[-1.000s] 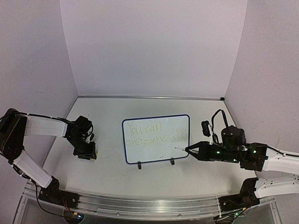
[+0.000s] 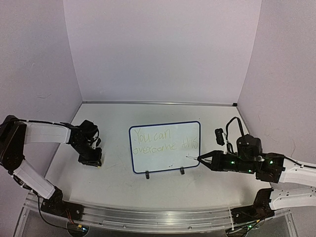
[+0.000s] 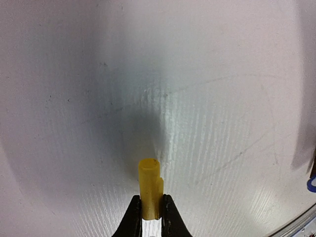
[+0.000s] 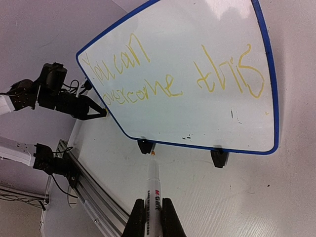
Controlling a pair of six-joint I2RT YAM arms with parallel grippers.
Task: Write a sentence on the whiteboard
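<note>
The blue-framed whiteboard [image 2: 166, 160] lies mid-table, bearing "You can overcome this" in yellow handwriting [image 4: 229, 71]. A white marker [image 4: 153, 185] with an orange-yellow tip is held by my right gripper, which is shut on its barrel. From above, the marker [image 2: 191, 157] reaches over the board's lower right corner. It is hard to tell whether the tip touches the surface, though it seems to hang above it. Left of the board, my left gripper is shut on a yellow cap [image 3: 149, 185], close over the table.
Two black clips [image 2: 147, 175] sit on the board's lower edge. A few dark specks [image 4: 187, 138] mark the board near its bottom. Bare table [image 2: 116, 182] lies between the left gripper and the board, and in front of it. A metal rail [image 2: 158, 217] runs along the front.
The left arm shifted slightly, with the cap still in its gripper. My right gripper moved very slightly to the right. The writing looks the same.
</note>
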